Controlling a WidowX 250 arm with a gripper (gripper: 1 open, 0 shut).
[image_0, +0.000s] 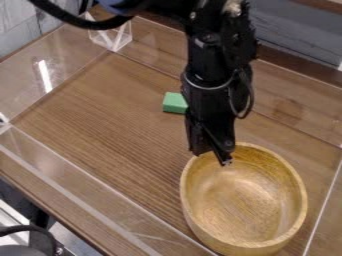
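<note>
My black gripper (211, 150) hangs over the back rim of a round wooden bowl (242, 200) at the lower right, its fingertips low near the rim and shut, with nothing visible between them. Whether they touch the rim I cannot tell. A small green block (174, 103) lies on the wooden surface behind the gripper, to its left, partly hidden by the arm.
The wooden surface (94, 130) is clear at the left and middle. A clear plastic item (110, 32) stands at the back left. Raised edges border the surface, and dark cables show at the lower left.
</note>
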